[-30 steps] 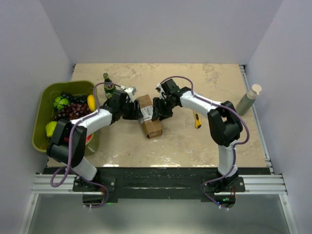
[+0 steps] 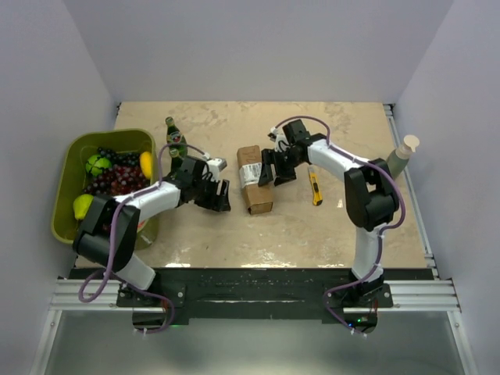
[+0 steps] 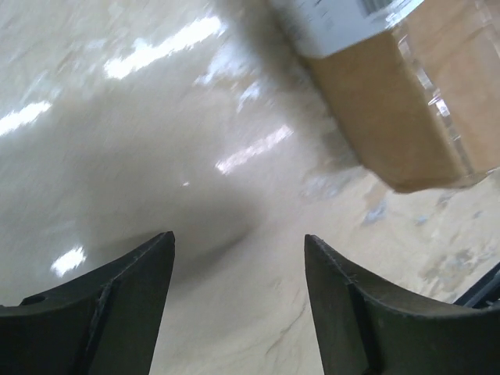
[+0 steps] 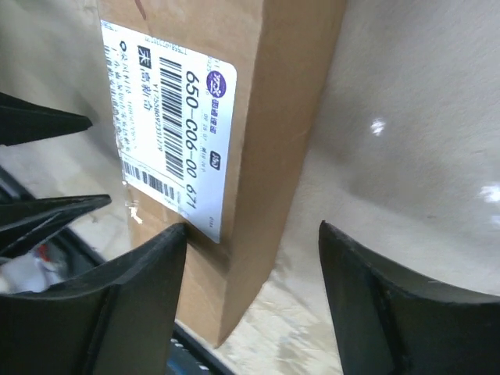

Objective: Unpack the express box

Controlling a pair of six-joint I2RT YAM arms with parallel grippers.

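Note:
The cardboard express box (image 2: 258, 199) with a white label (image 4: 172, 125) stands near the table's middle. My left gripper (image 2: 220, 192) is open just left of it, nothing between its fingertips; in the left wrist view the box (image 3: 383, 109) is beyond them. My right gripper (image 2: 275, 170) is at the box's right side, open; in the right wrist view one finger (image 4: 133, 312) is against or very near the box's labelled face, the other over bare table. A yellow utility knife (image 2: 316, 189) lies right of the box.
A green bin (image 2: 62, 180) of fruit stands at the left, a green bottle (image 2: 176, 137) behind my left gripper, a pale bottle (image 2: 401, 156) at the right edge. The table's back and right front (image 2: 328, 242) are clear.
The box has shifted right, with my right gripper moving right alongside it. My left gripper was at the box and now stands apart from it, slightly lower in the top view.

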